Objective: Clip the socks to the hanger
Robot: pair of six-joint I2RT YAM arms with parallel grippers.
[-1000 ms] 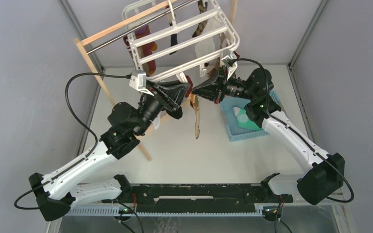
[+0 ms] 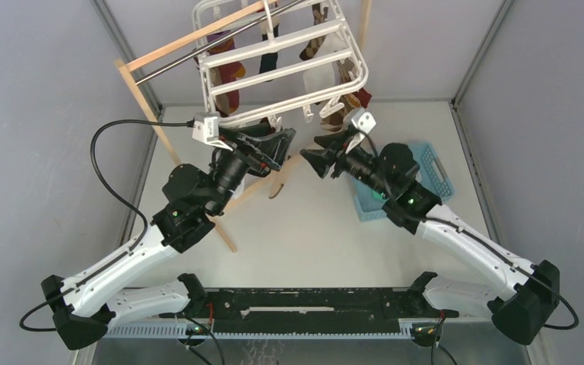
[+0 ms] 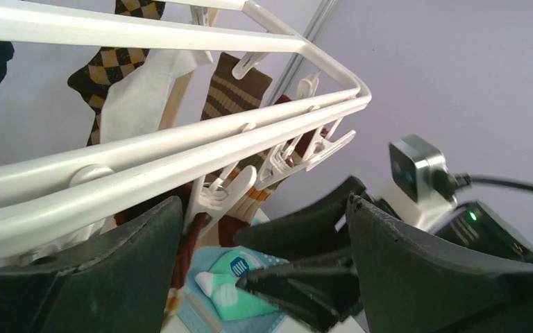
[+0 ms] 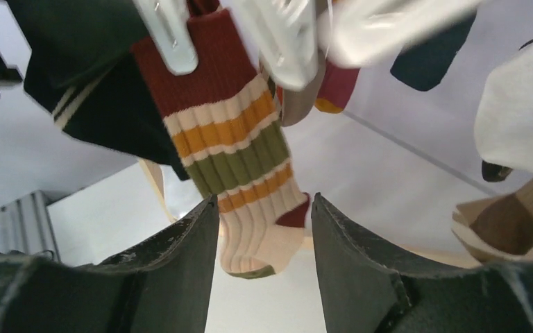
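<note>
The white hanger rack (image 2: pixel 289 68) carries several socks on clips. A striped sock with red cuff (image 4: pixel 232 159) hangs from a clip in the right wrist view. My left gripper (image 2: pixel 277 148) is at the rack's front; in its wrist view the open fingers (image 3: pixel 125 277) flank a clip (image 3: pixel 215 198). My right gripper (image 2: pixel 315 156) stands lower right, part open and apart from the striped sock, with nothing visible between its fingers.
A blue basket (image 2: pixel 433 175) with a green item sits at the right. A wooden stand (image 2: pixel 144 99) supports the rack. The front table area is clear.
My right gripper has moved down and back from the front clip, away from the sock that was beside it. The left gripper has shifted only slightly.
</note>
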